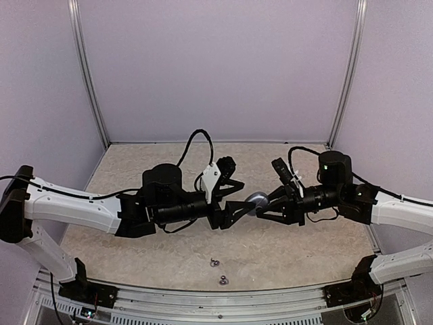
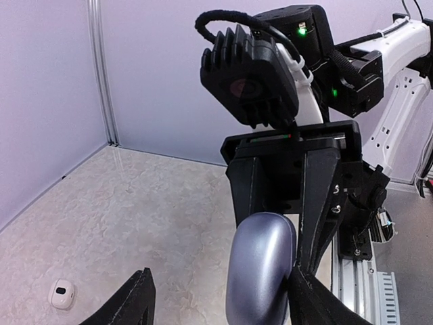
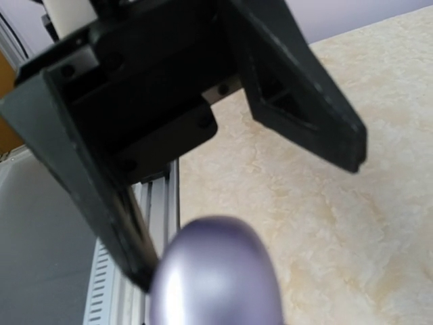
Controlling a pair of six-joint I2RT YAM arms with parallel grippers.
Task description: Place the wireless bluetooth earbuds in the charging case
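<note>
A shiny purple-silver charging case is held above the table by my right gripper, which is shut on it. Facing it from the left, my left gripper has its fingers apart and the case's near end between them. One left finger reaches close beside the case; whether it touches cannot be told. The case also shows between the right gripper's fingers in the left wrist view. Two small earbuds, one behind the other, lie near the table's front edge.
A small white object lies on the table in the left wrist view. Bare tabletop surrounds the earbuds, and a metal rail runs along the front edge.
</note>
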